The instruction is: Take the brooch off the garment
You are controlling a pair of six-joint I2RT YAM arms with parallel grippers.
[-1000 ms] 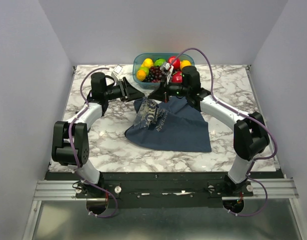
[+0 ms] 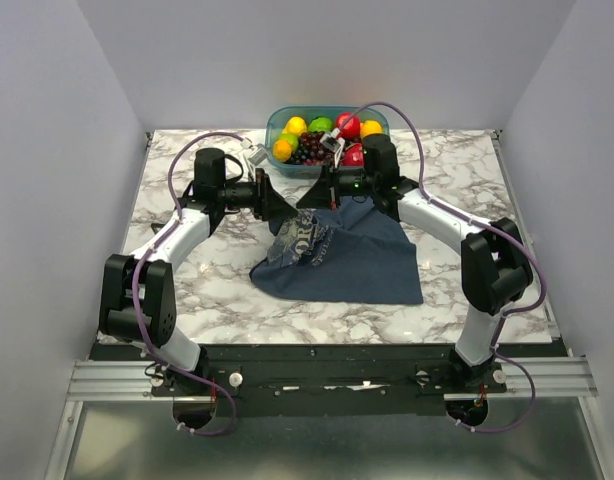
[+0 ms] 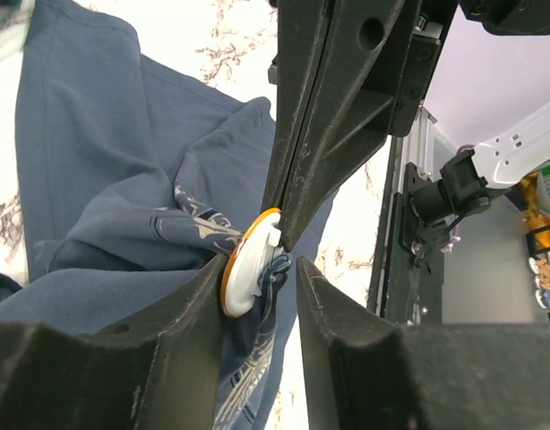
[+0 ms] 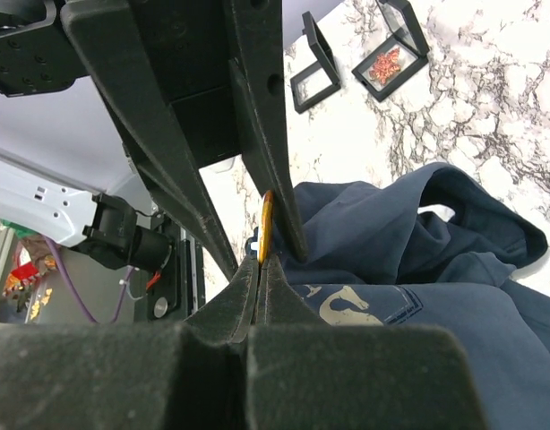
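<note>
A round brooch with an orange rim and white back (image 3: 246, 273) stands on edge beside bunched dark-blue cloth. My left gripper is part open, with the brooch and a fold of the garment (image 3: 118, 300) between its fingers; the brooch lies close to one finger. In the right wrist view the brooch (image 4: 266, 224) appears edge-on, an orange strip. My right gripper is shut, its fingertips meeting at the brooch's edge. From above, both grippers hide the brooch, and the garment (image 2: 357, 270) spreads below, its printed part lifted.
A blue basket of fruit (image 2: 275, 120) stands behind the grippers. Small dark frame-like boxes (image 4: 391, 67) stand open on the marble table. Bare table (image 2: 462, 180) shows at the right. Both grippers are very close together.
My left gripper has moved right and slightly down, close against the right gripper. The right gripper moved down slightly. The lifted cloth has sunk a little.
</note>
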